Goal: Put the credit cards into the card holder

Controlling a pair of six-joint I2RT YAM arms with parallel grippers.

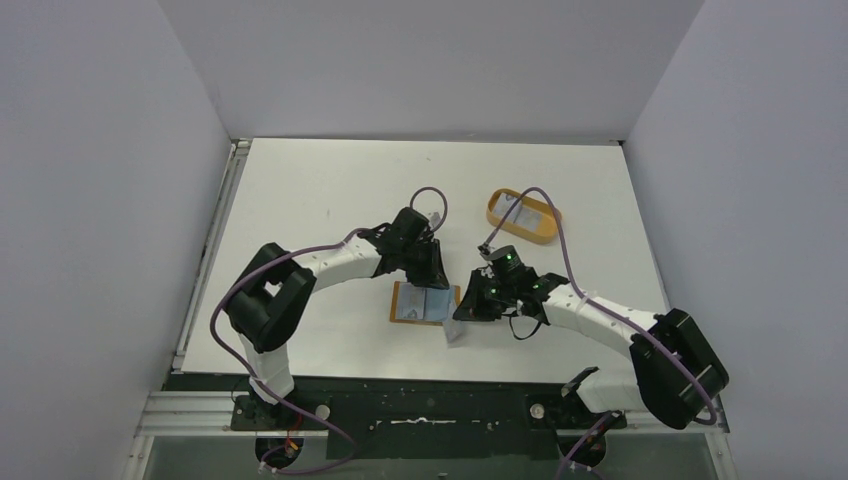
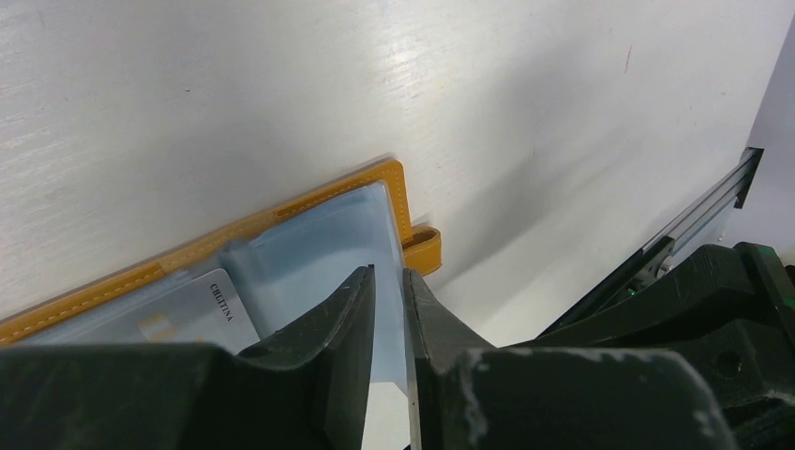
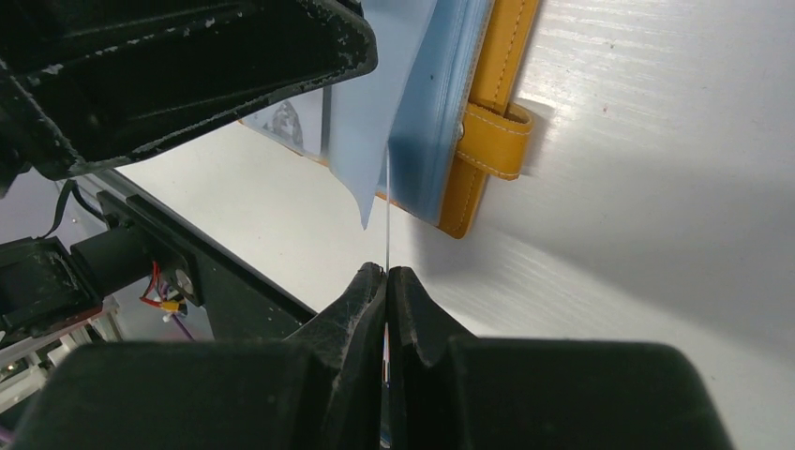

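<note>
The card holder [image 1: 410, 302] lies open on the table, tan-edged, with blue sleeves [image 2: 300, 262] and a card [image 2: 202, 314] in the left one. My left gripper is over the holder at a sleeve's raised edge, fingertips slightly apart; whether they grip it is unclear. My right gripper, beside the holder's right end, is shut on a card [image 3: 387, 234], seen edge-on and upright by the blue sleeve. The holder's strap [image 3: 497, 141] sticks out at its side.
An orange tray [image 1: 545, 225] with cards in it stands at the back right. The table [image 1: 330, 190] is clear at the back left; the rail and dark fittings run along the front edge.
</note>
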